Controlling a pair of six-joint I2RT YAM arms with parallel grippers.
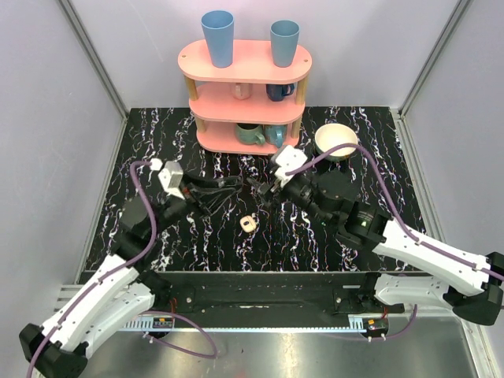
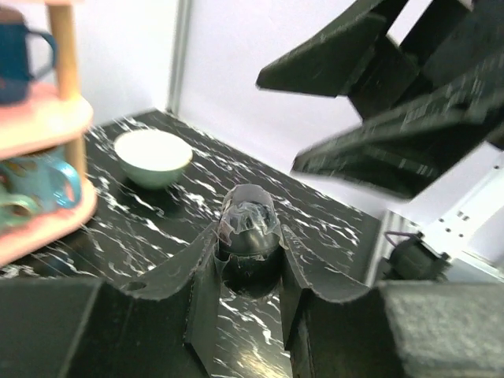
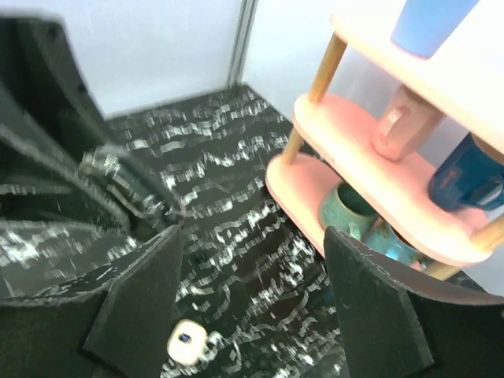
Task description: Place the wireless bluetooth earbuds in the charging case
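Observation:
My left gripper (image 1: 233, 182) is shut on a dark, glossy, rounded piece with a clear upper part (image 2: 250, 236), which looks like the charging case. It is held lengthwise between the fingers, its end pointing out past the tips, above the counter. My right gripper (image 1: 260, 189) is just to its right, with its fingers (image 2: 323, 59) spread and an empty gap between them. In the right wrist view the held piece shows only as a blurred glint at the left. No earbud can be made out clearly. A small white block with a tan top (image 1: 248, 224) lies on the counter below the grippers.
Behind the arms stands a pink tiered shelf (image 1: 246, 99) with blue cups (image 1: 218, 39) on top and mugs (image 1: 250, 134) lower down. A pale bowl (image 1: 336, 140) sits at the back right. Around the white block, the black marbled counter (image 1: 216, 252) is clear.

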